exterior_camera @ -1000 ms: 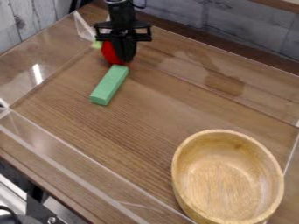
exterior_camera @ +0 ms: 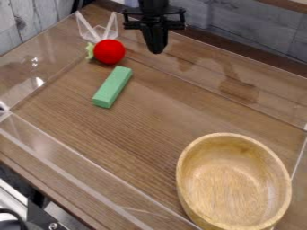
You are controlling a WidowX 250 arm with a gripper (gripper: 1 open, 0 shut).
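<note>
My black gripper (exterior_camera: 153, 45) hangs at the top centre of the camera view, shut, with nothing visible between its fingers. To its left and a little below, a red ball-like object (exterior_camera: 109, 53) rests on the wooden table (exterior_camera: 180, 117), beside a pale, partly translucent item (exterior_camera: 97, 29) with a green part. A green block (exterior_camera: 113, 86) lies diagonally below the red object, apart from it.
A large yellow bowl (exterior_camera: 232, 180) fills the lower right. The middle and right of the table are otherwise clear. The table's left edge runs along the lower left corner.
My gripper has moved from over the red object up and to the right, away from it. The red object sits slightly left of where it was.
</note>
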